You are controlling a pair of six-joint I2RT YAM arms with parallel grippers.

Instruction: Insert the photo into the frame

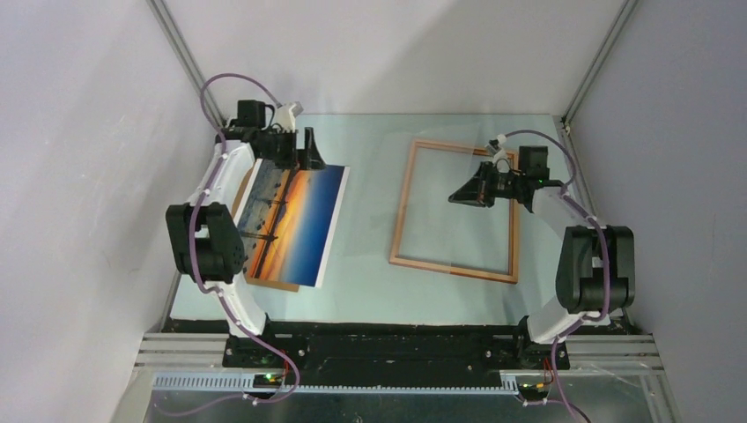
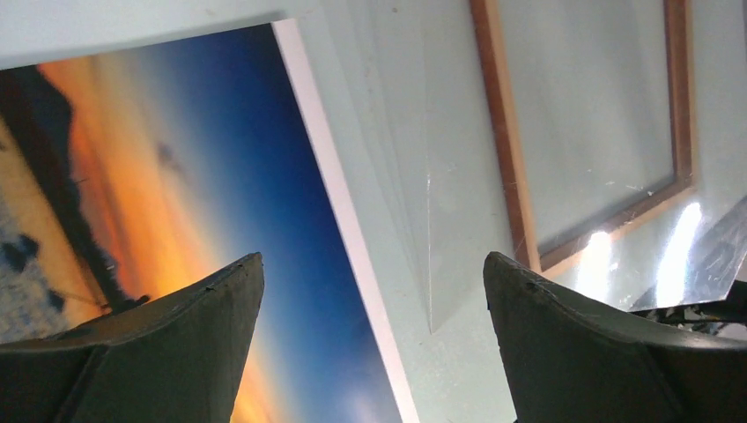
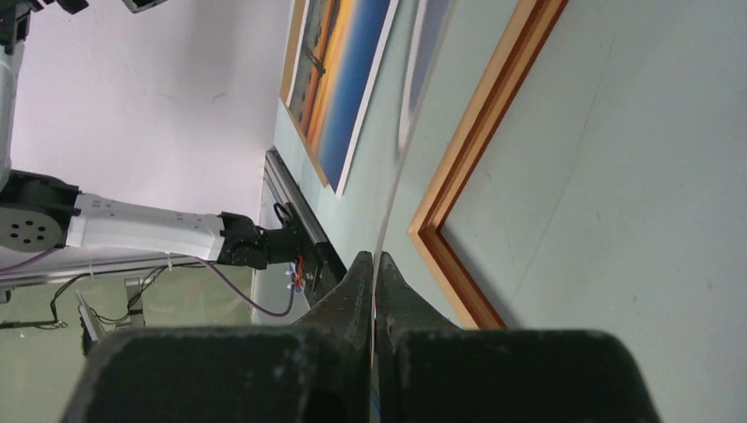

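Note:
The photo (image 1: 304,220), a sunset beach picture with a white border, lies on the left of the table. A wooden frame (image 1: 404,203) lies flat at the right. My right gripper (image 1: 467,196) is above the frame, shut on the edge of a clear sheet (image 3: 393,189); the sheet appears as a thin line running away from the fingertips in the right wrist view. Over the photo's far edge, my left gripper (image 1: 310,152) stands open and empty. In the left wrist view, the sheet's faint edge shows between photo and frame.
A brown backing board (image 1: 277,285) sticks out from beneath the photo. Bare table (image 1: 361,291) lies between photo and frame, partly under the see-through sheet. White walls close in the left, right and back.

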